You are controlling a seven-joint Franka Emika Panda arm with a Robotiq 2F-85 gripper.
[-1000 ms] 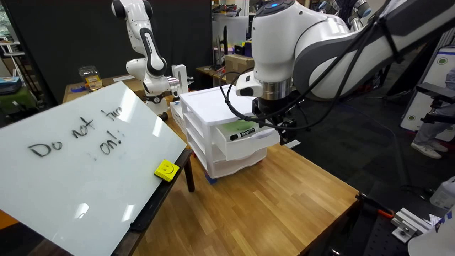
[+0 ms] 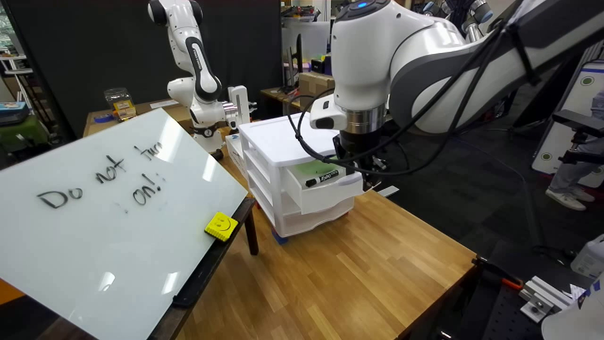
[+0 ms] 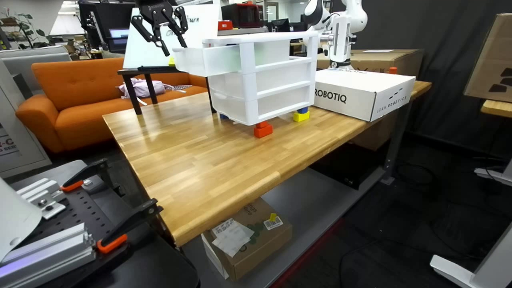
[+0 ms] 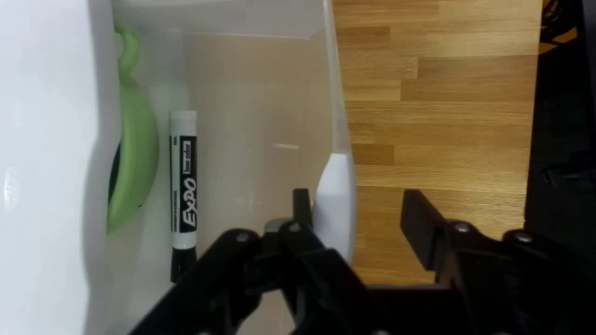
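Note:
The white drawer unit [image 2: 277, 175] stands on the wooden table with its top drawer [image 2: 328, 199] pulled out. A black-and-white Expo marker [image 4: 183, 195] and a green curved object [image 4: 134, 150] lie inside that drawer, the green one partly under the unit's top. My gripper is partly open at the drawer's front lip [image 4: 336, 206]. In the wrist view, one finger is on the inner side of the lip, close to it or touching; the other stands outside, apart from it. In exterior view 2 the gripper [image 3: 175, 47] points down at the drawer front.
A whiteboard [image 2: 102, 238] with handwriting and a yellow smiley eraser [image 2: 221, 226] leans at the left. A white Robotiq box [image 3: 355, 91] sits behind the unit, and another robot arm [image 2: 198, 73] stands farther back. Bare table [image 3: 192, 153] lies before the drawers.
The arm and gripper have shifted slightly left toward the drawer unit, and the gripper now covers more of the drawer's right end. The marker looks unmoved.

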